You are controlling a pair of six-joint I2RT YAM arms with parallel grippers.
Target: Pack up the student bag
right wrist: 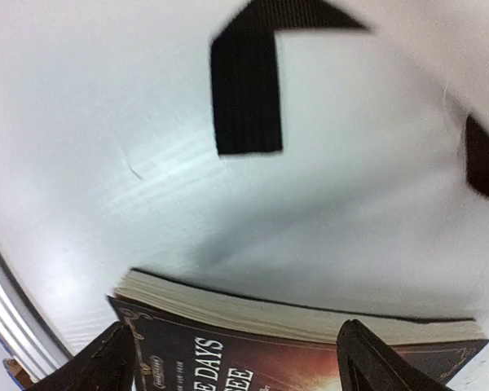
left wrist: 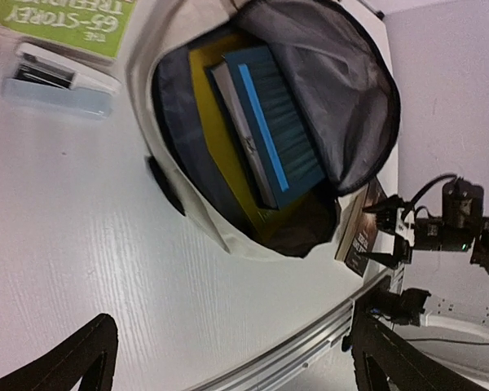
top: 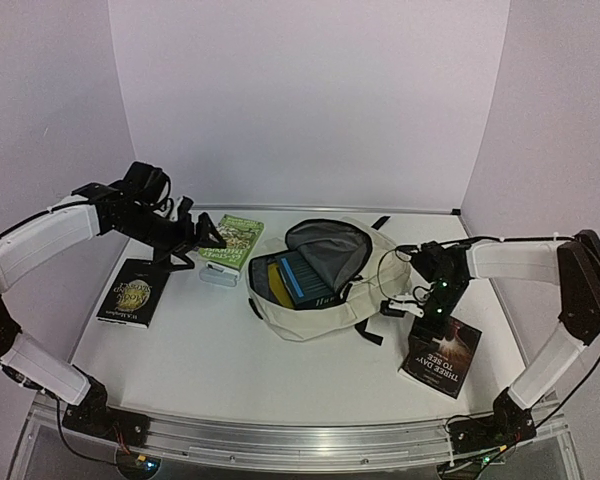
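The cream backpack lies unzipped mid-table, its mouth facing left; a blue book and a yellow item are inside. My left gripper hovers just left of the green "65-Storey" book, fingers wide apart and empty. Under it sits a small pale, clear case. My right gripper is open above the dark "Three Days to See" book, its fingers on either side of part of the cover in the right wrist view; whether they touch it cannot be told.
A black book with a gold design lies at the far left. Loose black straps stick out from the bag towards the right gripper. The table's front middle is bare.
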